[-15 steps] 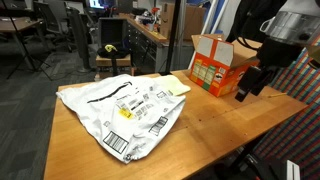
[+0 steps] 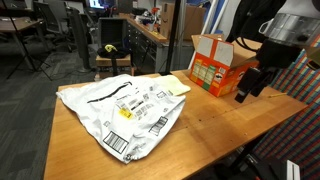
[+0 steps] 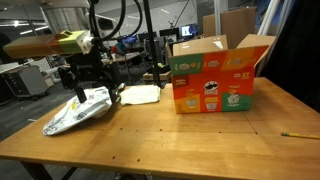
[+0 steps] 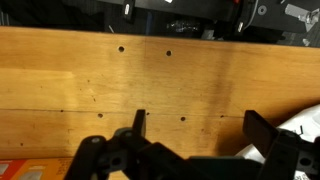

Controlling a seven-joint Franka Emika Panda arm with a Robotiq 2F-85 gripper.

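My gripper is open above the bare wooden table (image 4: 150, 75), its two dark fingers wide apart with nothing between them. In the first exterior view the gripper (image 2: 254, 88) hangs over the table's right part. A white plastic bag (image 2: 150, 112) with black print and a yellow label lies spread flat on the table's left part, well apart from the gripper. The second exterior view shows the bag (image 3: 75, 112) at the left, partly behind the arm. Only a white edge of the bag (image 4: 306, 122) shows at the lower right of the wrist view.
An open cardboard box (image 3: 213, 88) with red and green print stands at the back. A pale yellow cloth or paper (image 3: 140, 95) lies near it, and a pencil (image 3: 299, 135) rests at the table's far right. Between bag and box, the front table area is clear.
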